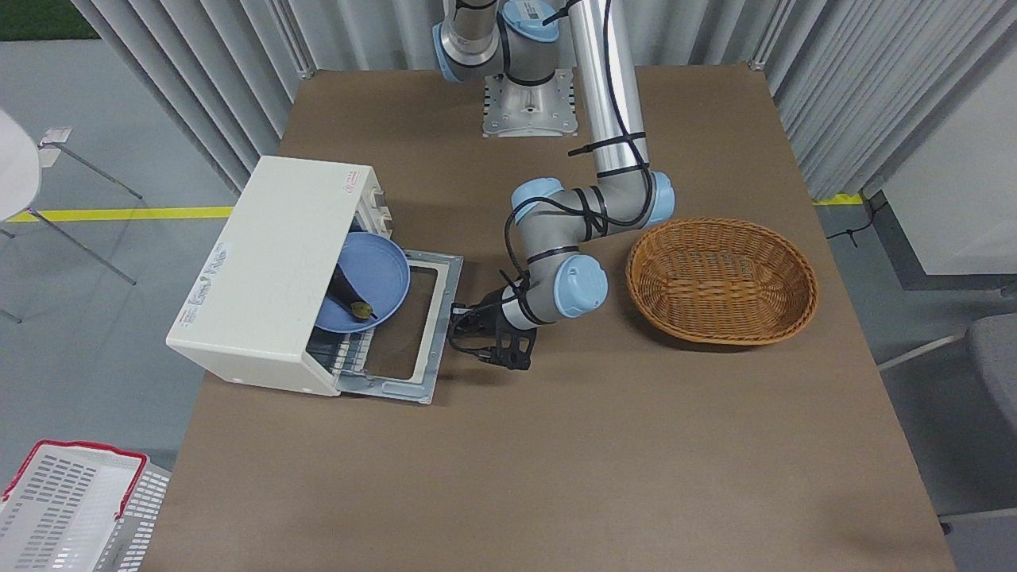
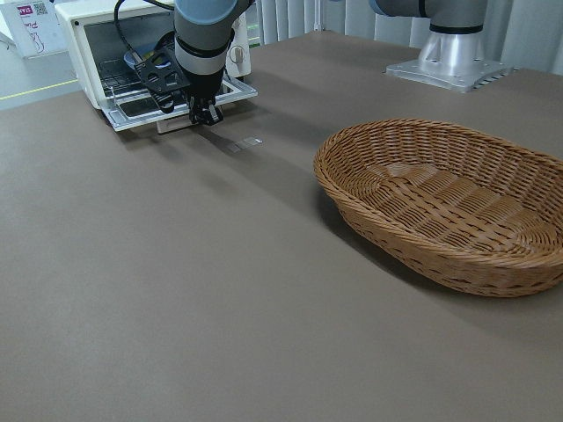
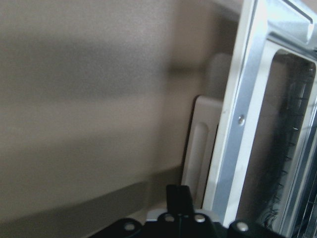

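A white toaster oven (image 1: pixel 257 267) lies on the table with its glass door (image 1: pixel 429 334) folded down; in the wrist view the door's metal frame (image 3: pixel 230 129) fills the right side. A blue plate (image 1: pixel 381 276) with a dark eggplant (image 1: pixel 348 297) sits at the oven's opening. My black gripper (image 2: pixel 206 112) is low at the outer edge of the door. Its fingertips (image 3: pixel 177 196) appear together in the wrist view, with nothing seen between them.
A wicker basket (image 1: pixel 721 281) stands to the right on the brown table (image 1: pixel 572 457). The front of the table is clear. The robot base (image 1: pixel 529 114) is at the back.
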